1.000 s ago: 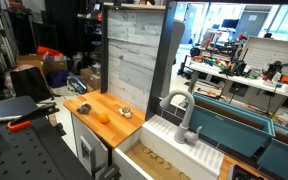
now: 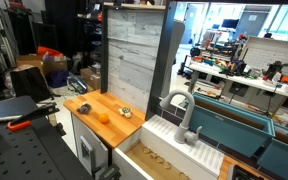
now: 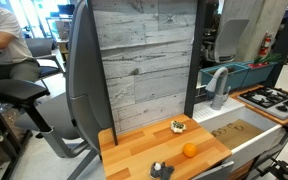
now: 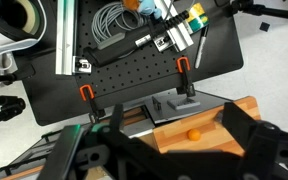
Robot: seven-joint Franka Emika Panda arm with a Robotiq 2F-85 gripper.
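My gripper looks open at the bottom of the wrist view, its two dark fingers apart with nothing seen held between them. Beyond them lies a toy kitchen, seen from high above. A small orange ball [image 4: 193, 134] rests on its wooden counter. In exterior view 1 the ball [image 2: 103, 117] sits near the counter's front edge, and in exterior view 2 the ball [image 3: 189, 150] shows again. A small pale item [image 3: 177, 127] lies behind it, and a grey soft toy [image 3: 161, 170] is to its left. Neither exterior view clearly shows the gripper.
A white sink [image 2: 159, 165] with a grey faucet [image 2: 189, 115] adjoins the counter. A tall grey panel [image 2: 136, 62] rises behind. The black perforated table [image 4: 134, 75] carries a cable coil [image 4: 111, 20] and tools. A stove top [image 3: 274, 98] stands at the right.
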